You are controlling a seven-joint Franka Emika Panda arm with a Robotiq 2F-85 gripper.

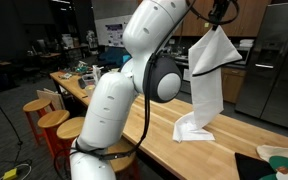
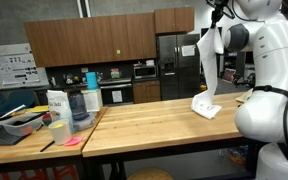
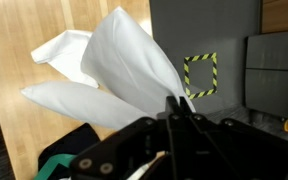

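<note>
A large white cloth hangs from high above the wooden table. Its lower end, a loose white fold, lies on the tabletop. In exterior view 2 the same cloth drops as a tall strip to the table. From above, in the wrist view, the cloth spreads out in two broad flaps below my gripper. The fingers are shut with the cloth's upper edge pinched between the fingertips. Most of the gripper is cut off at the top of the exterior views.
On the wooden table, a wide middle stretch is bare. A green and white item and a black mat lie at the near right. Stools stand along the left side.
</note>
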